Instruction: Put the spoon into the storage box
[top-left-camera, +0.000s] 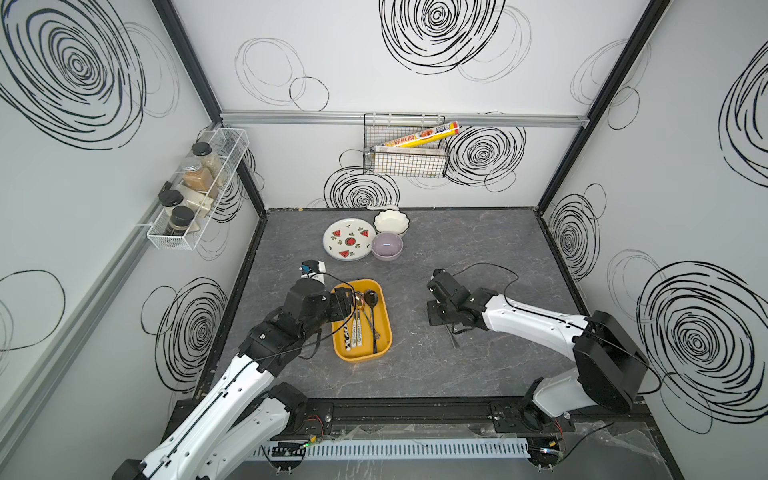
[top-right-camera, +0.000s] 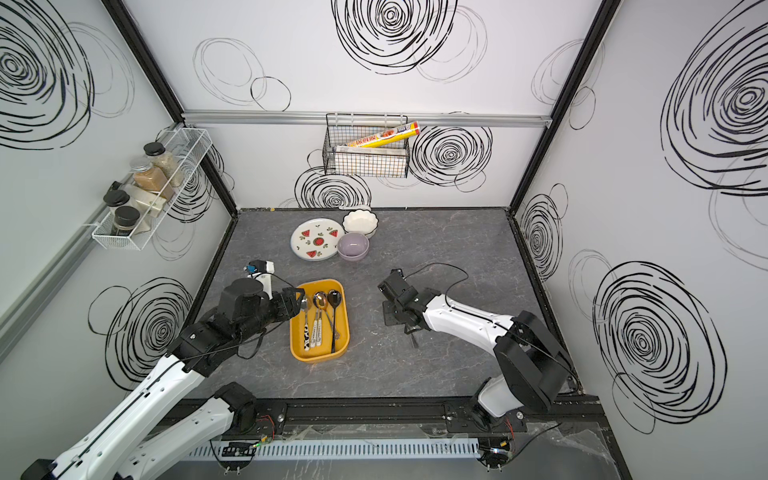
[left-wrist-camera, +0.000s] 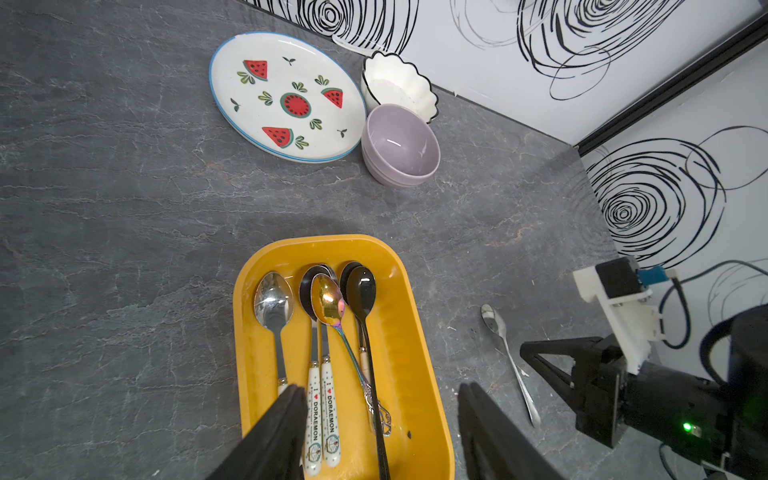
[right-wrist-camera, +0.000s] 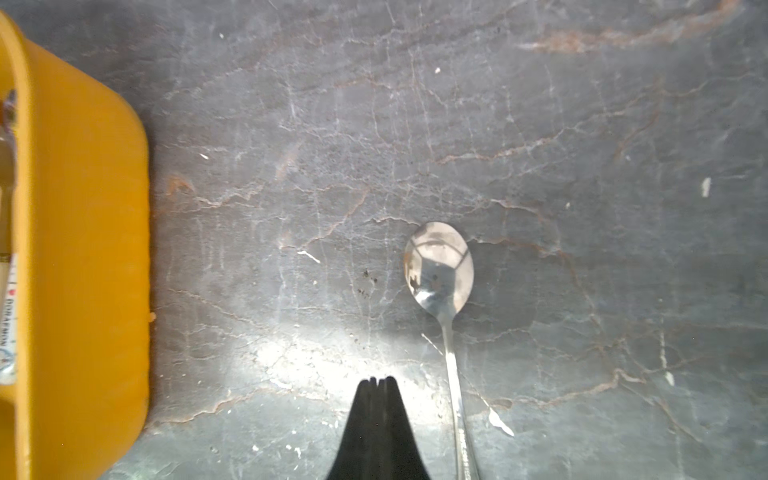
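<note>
A silver spoon lies on the worktop, right of the yellow storage box, which holds several spoons, seen in the left wrist view. My right gripper is shut, nothing between its fingertips, just left of the spoon's handle in its own wrist view. My left gripper hangs over the box, fingers apart with nothing visibly held.
A patterned plate (left-wrist-camera: 284, 96), purple bowl (left-wrist-camera: 400, 148) and white scalloped bowl (left-wrist-camera: 400, 84) stand at the back. Wire baskets hang on the back and left walls. The worktop is clear beyond the right arm.
</note>
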